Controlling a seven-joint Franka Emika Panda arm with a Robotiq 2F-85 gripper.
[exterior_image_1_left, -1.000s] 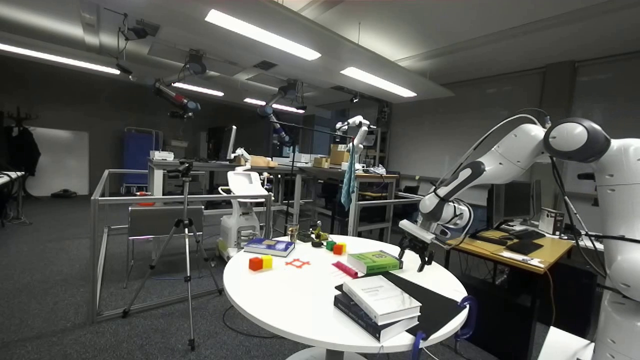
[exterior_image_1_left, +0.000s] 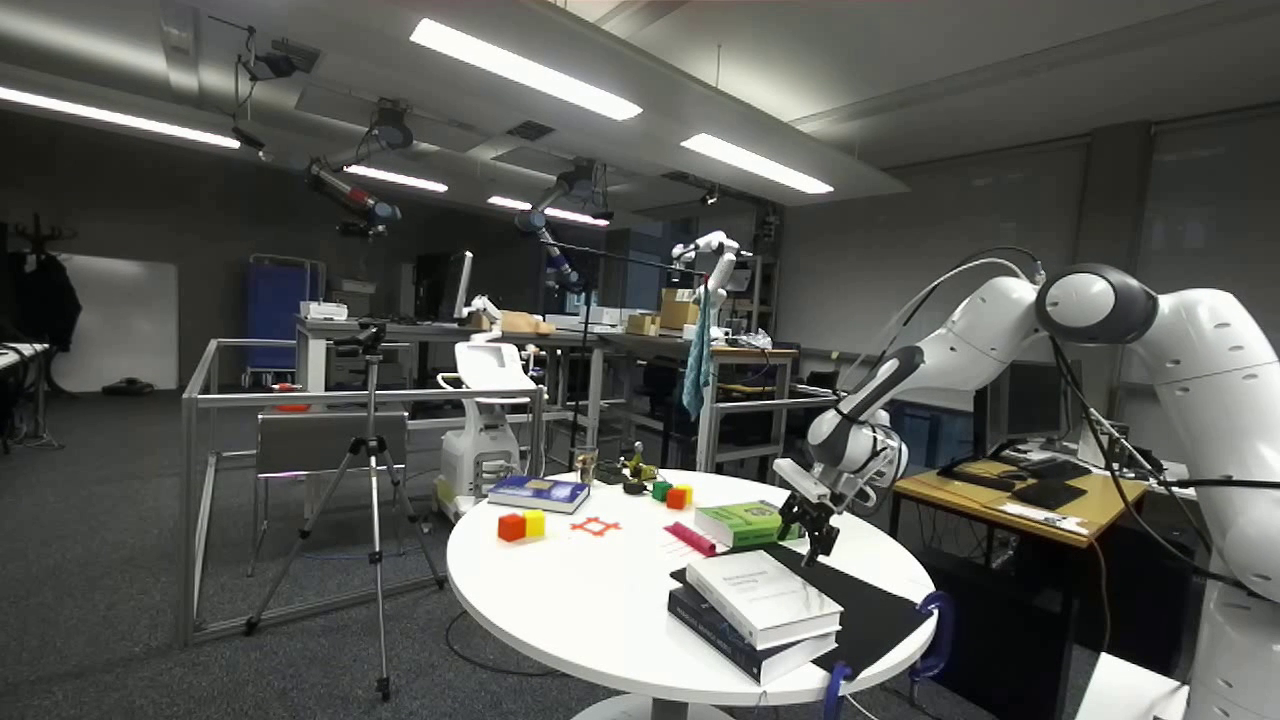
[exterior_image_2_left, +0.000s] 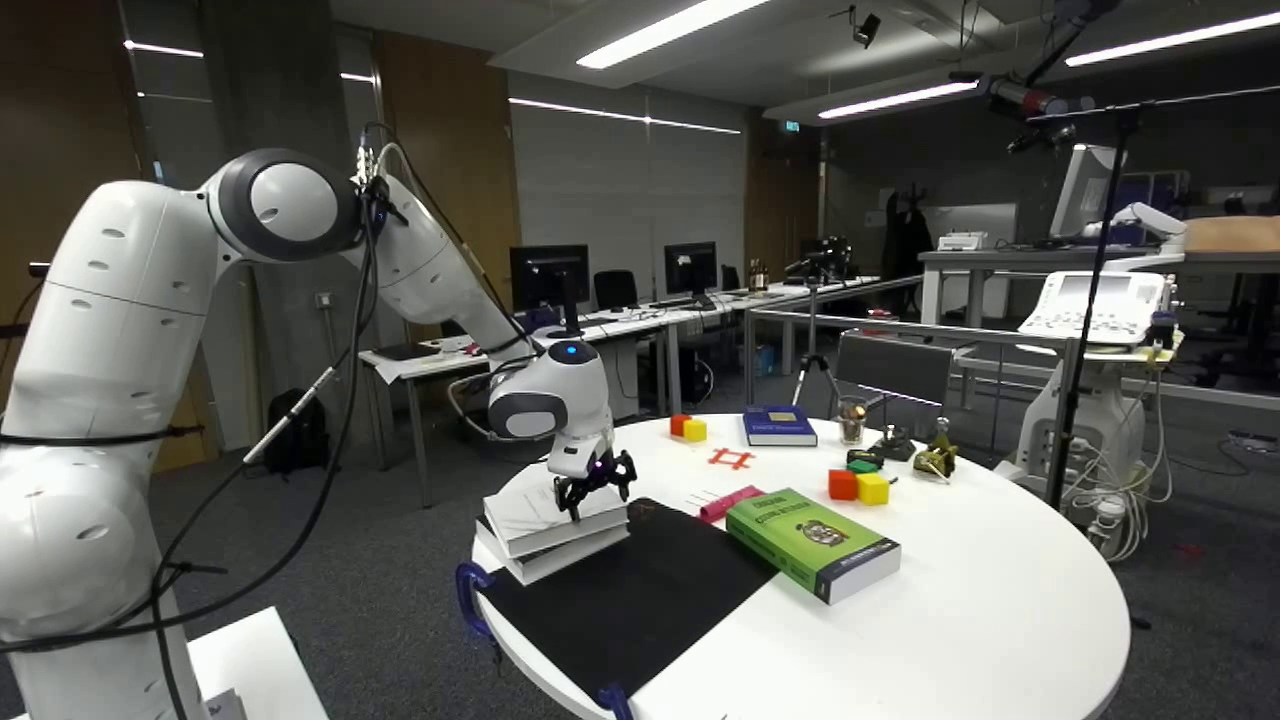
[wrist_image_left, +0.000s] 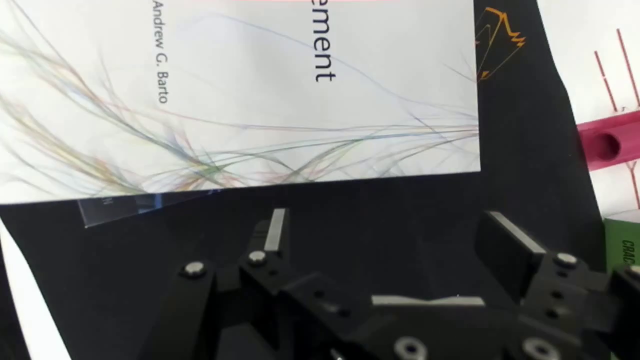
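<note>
My gripper is open, its two fingers spread with only the black mat (wrist_image_left: 372, 207) showing between them. In the wrist view, a white book (wrist_image_left: 252, 90) with coloured lines on its cover lies just beyond the fingertips, apart from them. Exterior view 1 shows this white book (exterior_image_1_left: 763, 594) stacked on a dark-covered book (exterior_image_1_left: 744, 648). The gripper (exterior_image_2_left: 596, 484) hangs above the stack's edge in exterior view 2. A thick green book (exterior_image_2_left: 806, 538) lies across the mat from the stack.
A pink tube (exterior_image_1_left: 690, 539) lies beside the green book. Toy blocks (exterior_image_1_left: 521, 526) and a blue book (exterior_image_1_left: 539, 494) sit farther off on the round white table (exterior_image_1_left: 576, 600). Blue clamps (exterior_image_1_left: 939, 634) grip its edge. Bare tabletop lies left of the stack.
The arm has swung left in exterior view 1, bringing the gripper from beyond the green book's right end toward the book stack. The books have stayed put.
</note>
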